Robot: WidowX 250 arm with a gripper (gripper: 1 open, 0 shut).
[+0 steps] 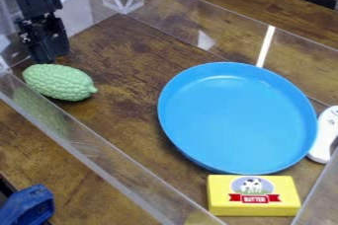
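The black gripper point(42, 43) hangs at the upper left, beside the clear bin wall and partly cut off by the frame edge; its fingers point down, and how far apart they stand is hard to see. Just below it lies a green bumpy vegetable point(59, 82) on the wooden floor of the bin, apart from a large blue plate point(238, 115) on the right. A yellow butter box point(252, 196) lies below the plate, near the front.
A white handled object point(323, 135) lies right of the plate along the clear wall. A blue object point(24, 207) is at the lower left, outside the wall. The middle floor between vegetable and plate is clear.
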